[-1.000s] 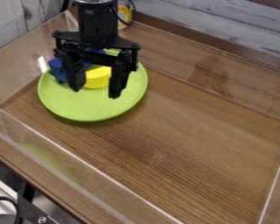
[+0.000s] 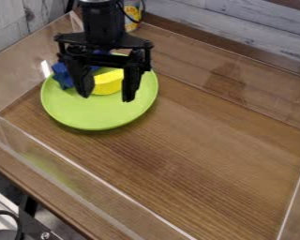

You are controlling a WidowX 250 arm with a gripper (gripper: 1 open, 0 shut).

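The black gripper (image 2: 105, 77) hangs over a green plate (image 2: 90, 112) at the upper left, its two fingers apart. A yellow object (image 2: 108, 83) lies on the plate between or just behind the fingers. Left of it is a blue object (image 2: 61, 75), partly hidden by the arm. Whether the fingers touch the yellow object cannot be told.
A yellow item (image 2: 132, 16) stands behind the arm at the back. The wooden surface (image 2: 202, 150) is clear to the right and front. Pale walls or edges bound it at the back and left.
The gripper has shifted very slightly since about a second ago. The plate and objects look about the same.
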